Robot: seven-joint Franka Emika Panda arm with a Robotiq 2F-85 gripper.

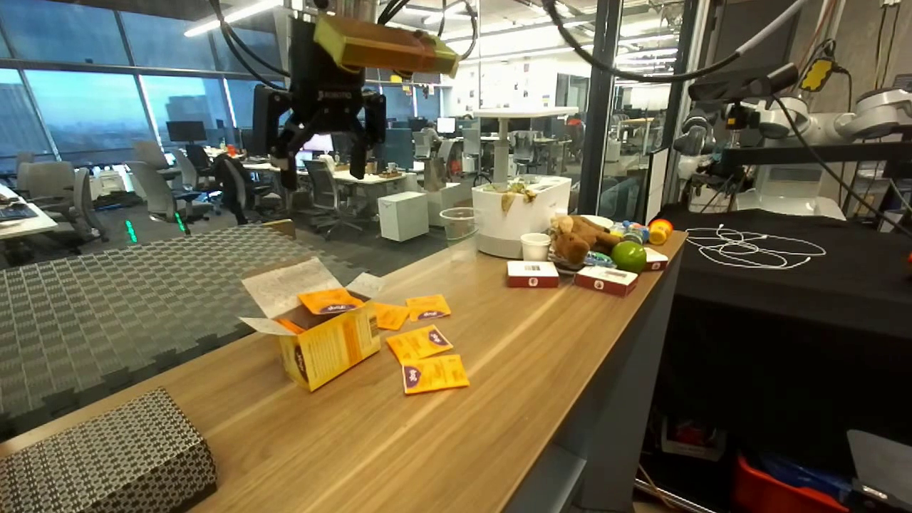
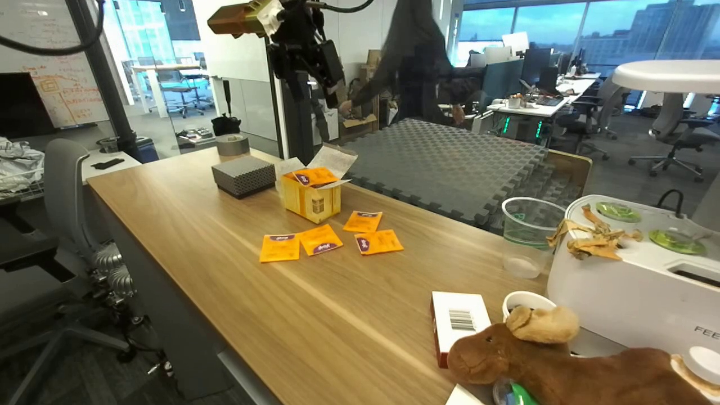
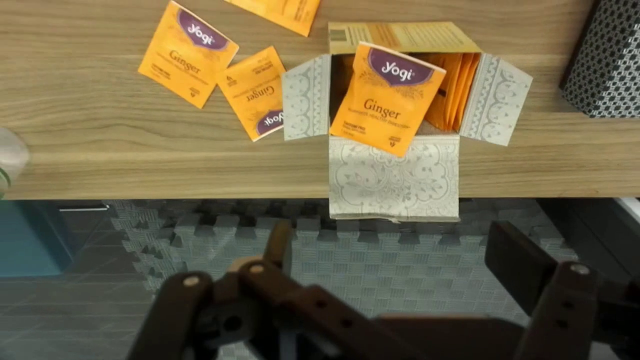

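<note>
An open yellow tea box (image 1: 333,349) stands on the wooden table with its flaps spread. One orange tea packet (image 3: 387,99) lies slanted across the box's mouth, and more packets (image 3: 457,90) stand on edge inside. Several loose packets lie flat beside the box, among them one packet (image 1: 434,373) nearest the front in exterior view 1 and another packet (image 2: 379,242) in exterior view 2. High above the box, my gripper (image 1: 325,175) is open with nothing between its fingers. In the wrist view the gripper shows its fingers wide apart, past the table's back edge.
A black-and-white patterned box (image 2: 243,176) stands to one side of the tea box. Toward the other end are red-and-white boxes (image 1: 531,274), a clear cup (image 2: 531,236), a plush toy (image 2: 574,361) and a white planter (image 1: 521,218). The table's front middle is clear.
</note>
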